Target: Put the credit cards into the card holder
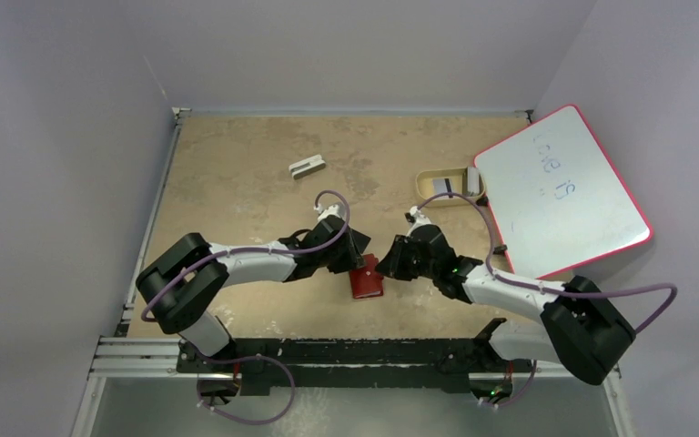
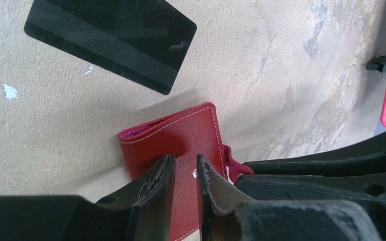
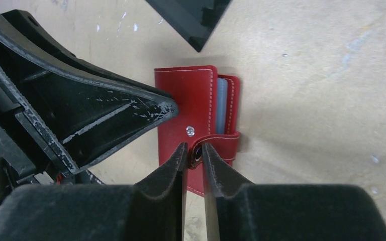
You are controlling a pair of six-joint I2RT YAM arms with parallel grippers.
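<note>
The red card holder (image 1: 366, 282) lies folded over between my two grippers, with a bluish card edge (image 3: 221, 105) showing at its side in the right wrist view. Its strap (image 3: 222, 145) curls over the front cover near the metal snap (image 3: 190, 131). My left gripper sits against the cover, its fingers narrowly apart; their grip is unclear. The strap's end is between the closely spaced fingertips of my right gripper; whether they pinch it is unclear. A black card (image 2: 110, 35) lies on the table just beyond the holder.
A tan tray (image 1: 426, 173) with cards inside stands at the back right, beside the red-framed whiteboard (image 1: 564, 191). A small white object (image 1: 307, 167) lies at the back left. The two grippers are close together over the holder.
</note>
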